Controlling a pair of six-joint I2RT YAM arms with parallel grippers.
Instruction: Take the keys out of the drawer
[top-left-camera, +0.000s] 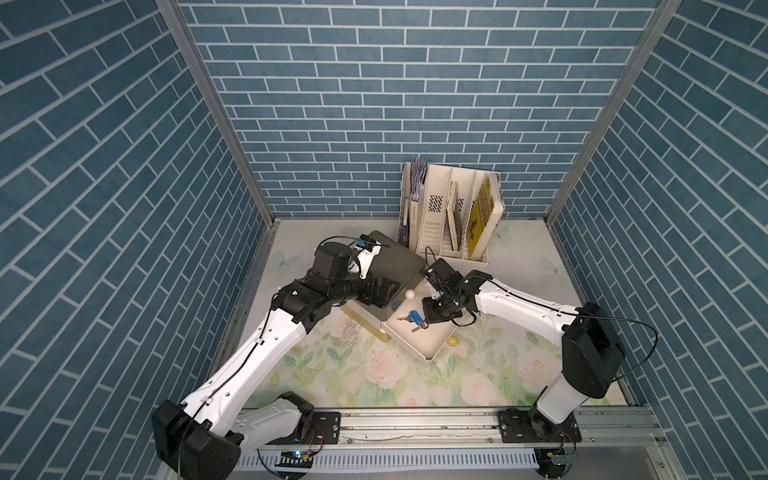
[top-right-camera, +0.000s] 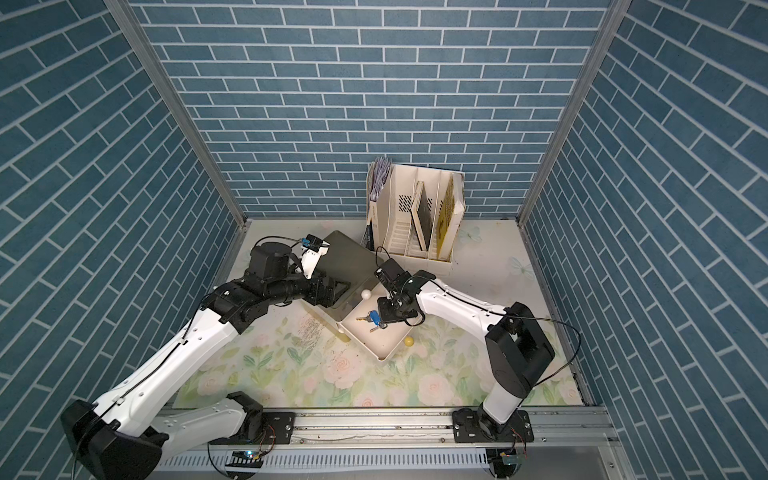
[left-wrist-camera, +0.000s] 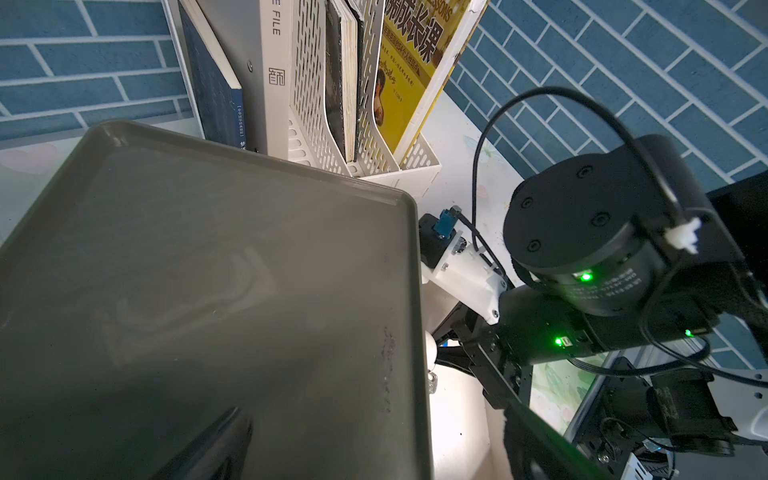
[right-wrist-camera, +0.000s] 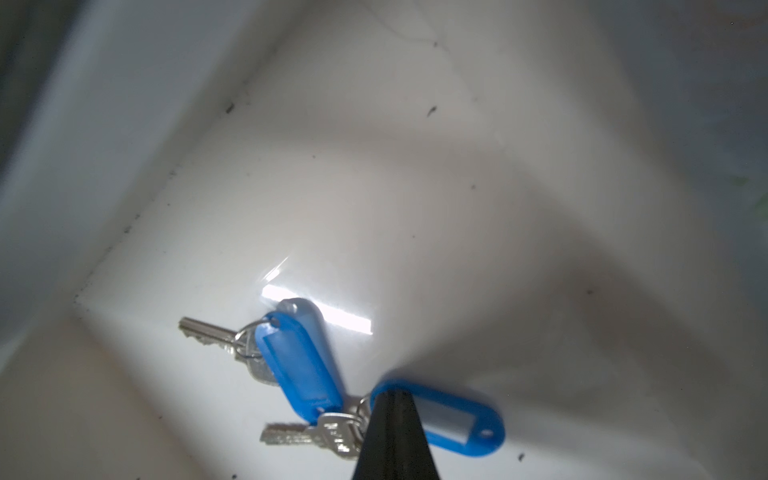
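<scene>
Two keys with blue tags, the first tag (right-wrist-camera: 297, 364) and the second tag (right-wrist-camera: 460, 428), lie on the floor of the open drawer (top-left-camera: 424, 346). My right gripper is shut, its tips at the second tag and beside its key (right-wrist-camera: 336, 436); nothing clearly shows held between them. My left gripper (top-left-camera: 384, 292) is over the dark grey top (left-wrist-camera: 216, 304) beside the drawer; its fingertips are apart at the bottom of the left wrist view.
A file holder (top-left-camera: 436, 212) with books stands at the back. A white knob (top-left-camera: 409, 294) is on the front above the open drawer, a yellow knob (top-left-camera: 452, 341) on the drawer's own front. The table's right rear is clear.
</scene>
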